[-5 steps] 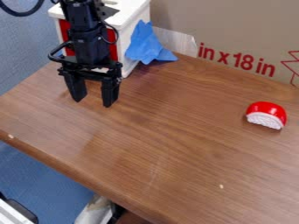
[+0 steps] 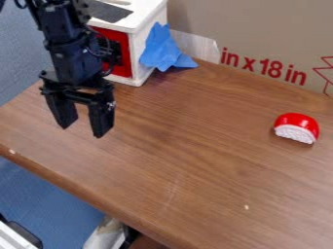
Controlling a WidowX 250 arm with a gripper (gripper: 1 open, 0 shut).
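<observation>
My black gripper (image 2: 84,117) hangs over the left part of the wooden table (image 2: 182,175), its two fingers apart with nothing between them. Behind it stands a white box with a red front (image 2: 120,54), partly hidden by the arm. A blue cloth (image 2: 164,53) is at the box's right side. A red object with a white lower face (image 2: 295,127) lies at the right of the table.
A cardboard panel (image 2: 247,29) with red lettering stands along the back. The middle and front of the table are clear. The table's left edge drops to a blue surface (image 2: 46,199).
My gripper has moved left and somewhat toward the front, uncovering more of the white box. The objects on the table have not moved.
</observation>
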